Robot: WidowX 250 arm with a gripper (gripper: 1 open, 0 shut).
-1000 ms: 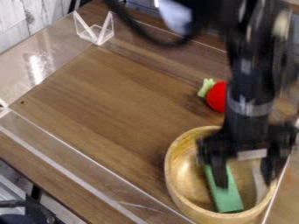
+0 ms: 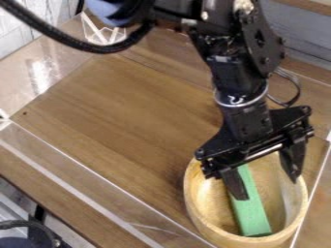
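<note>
My gripper (image 2: 262, 170) hangs low over a tan wooden bowl (image 2: 210, 201) at the bottom right, its two black fingers open and apart. A green bar-shaped object (image 2: 251, 213) lies in the bowl, partly under the left finger. Whether that finger touches it I cannot tell.
The wooden table top (image 2: 116, 126) is clear to the left of the bowl. Clear plastic edging runs along its left and front sides, with cables below at the lower left. My arm hides much of the back right.
The arm has shifted to the left and now hides the red object with a green top seen a second ago. The bowl looks unmoved.
</note>
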